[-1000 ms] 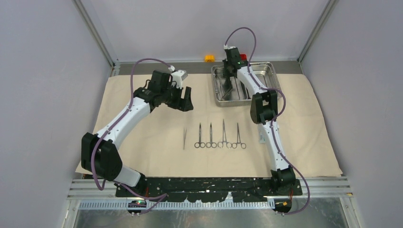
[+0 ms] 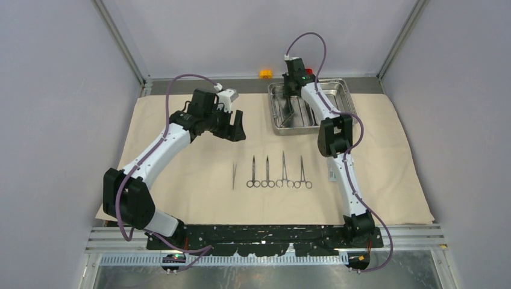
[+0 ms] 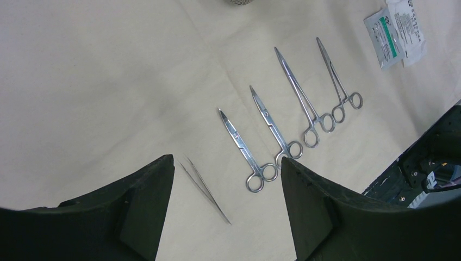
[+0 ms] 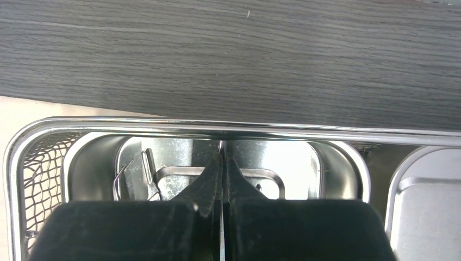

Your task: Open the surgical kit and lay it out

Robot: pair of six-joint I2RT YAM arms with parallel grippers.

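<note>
In the top view, tweezers (image 2: pixel 234 175), two pairs of scissors (image 2: pixel 253 171) and two clamps (image 2: pixel 284 170) lie in a row on the cloth. The metal tray (image 2: pixel 278 129) stands at the back, still holding some instruments. My right gripper is shut inside the tray's left compartment; a thin bright sliver shows at its tips, and whether it is held I cannot tell. Left of those fingers lie a metal handle (image 4: pixel 148 167) and a curved instrument (image 4: pixel 118 182). My left gripper hangs open above the cloth, nothing between its fingers.
Flat packets (image 3: pixel 385 38) lie on the cloth near the right arm. The tray's raised rim (image 4: pixel 244 130) passes close beyond my right fingertips. A yellow block (image 2: pixel 266 74) sits behind the tray. The cloth's left side is clear.
The right gripper has shifted very slightly inside the tray. The left arm and the laid-out instruments have not moved.
</note>
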